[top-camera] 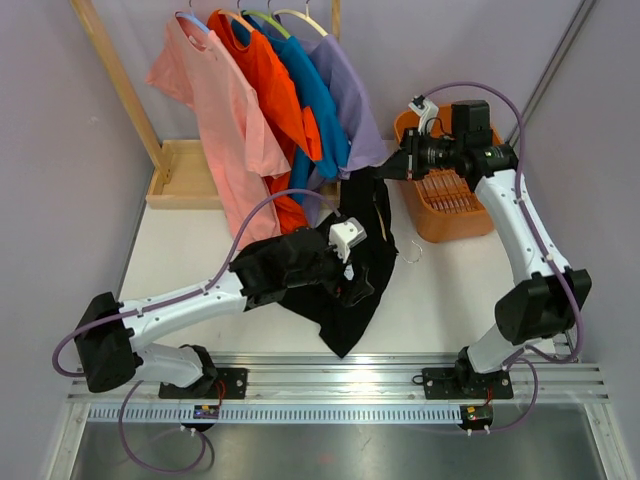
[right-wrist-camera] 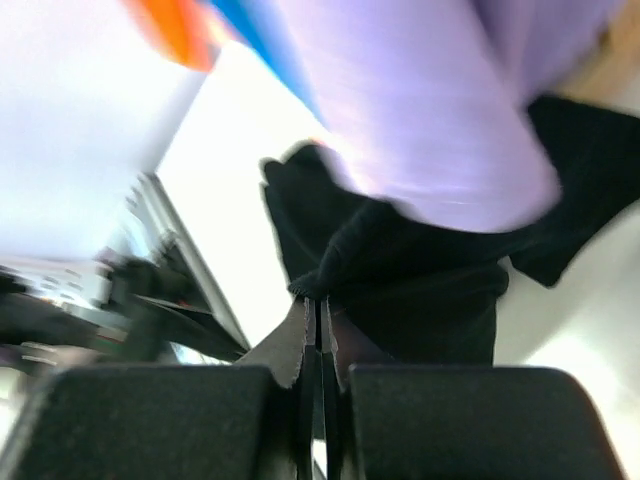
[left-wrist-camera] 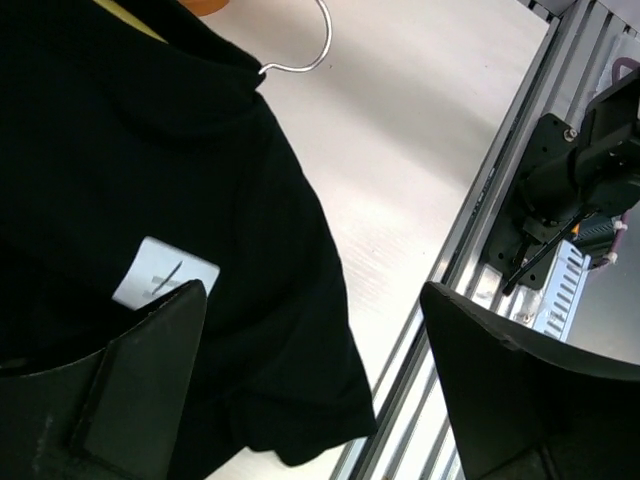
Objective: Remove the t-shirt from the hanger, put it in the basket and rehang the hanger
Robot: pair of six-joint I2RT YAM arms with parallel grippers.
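A black t-shirt [top-camera: 350, 320] lies spread on the white table, with a pale label [left-wrist-camera: 165, 272] on it. From its neck opening shows a strip of the yellow hanger [left-wrist-camera: 130, 18]; the metal hook [left-wrist-camera: 300, 68] sticks out onto the bare table. My left gripper [top-camera: 355, 285] hovers over the shirt, its fingers wide apart and empty in the left wrist view. Near the purple shirt's lower edge my right gripper [top-camera: 386, 170] is shut, and a raised fold of black cloth [right-wrist-camera: 345, 245] runs to its fingertips [right-wrist-camera: 310, 320].
Pink [top-camera: 225, 120], orange, blue and purple [top-camera: 350, 105] shirts hang from a wooden rack [top-camera: 185, 175] at the back. An orange basket [top-camera: 445, 225] stands behind the right arm. Table to the right of the black shirt is clear.
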